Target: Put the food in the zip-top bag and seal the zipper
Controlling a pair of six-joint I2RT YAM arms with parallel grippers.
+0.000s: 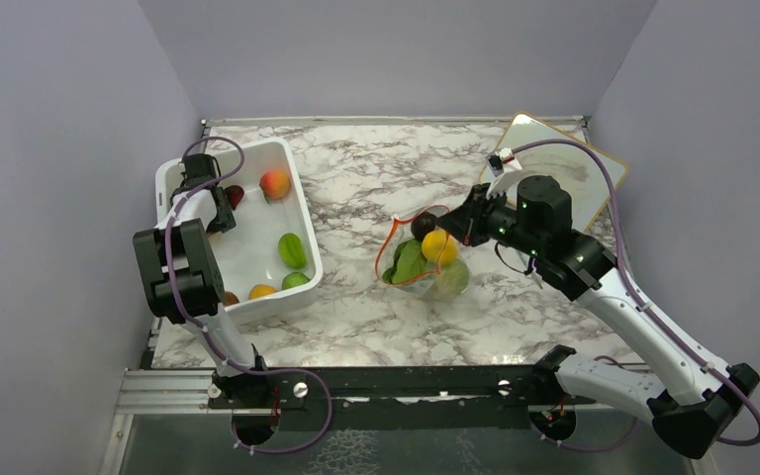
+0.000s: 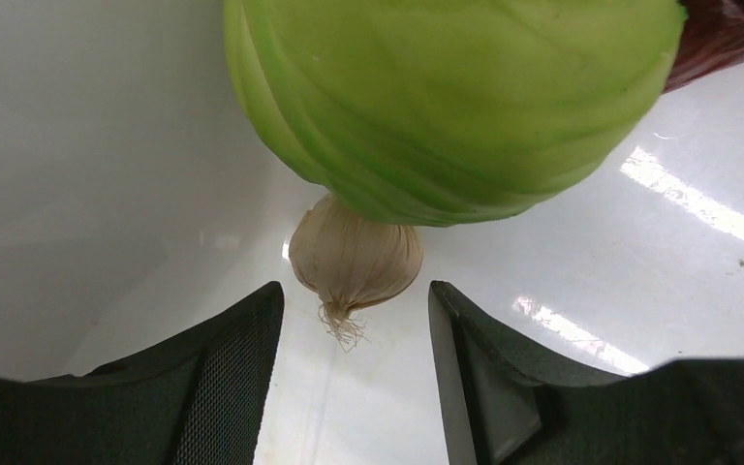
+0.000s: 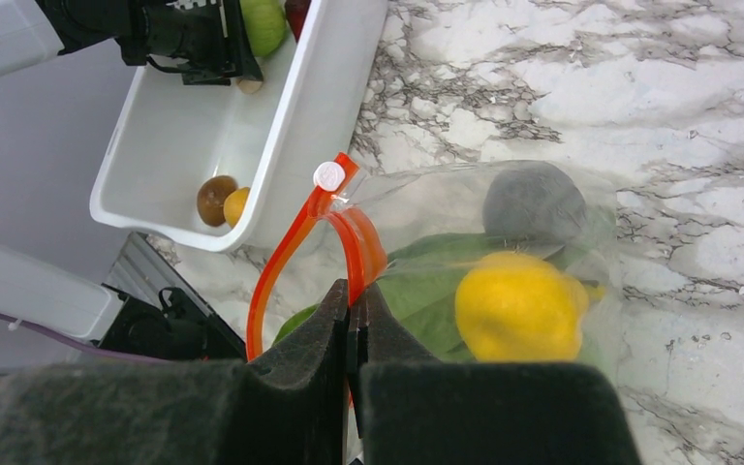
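My left gripper is open above the white bin (image 1: 257, 257), fingertips just short of a garlic bulb (image 2: 354, 257) that lies partly under a green cabbage (image 2: 446, 97), with a dark red item (image 2: 717, 39) beside it. My right gripper is shut at the orange zipper rim of the clear bag (image 1: 426, 277); whether film is between its fingers is unclear. The bag holds a yellow item (image 3: 518, 310), a dark round item (image 1: 423, 226) and green produce (image 1: 408, 259).
The bin also holds a peach (image 1: 274, 184), a green starfruit (image 1: 291, 250), a lime (image 1: 295, 280) and other small produce. A board (image 1: 544, 139) lies at the back right. Bare marble surrounds the bag.
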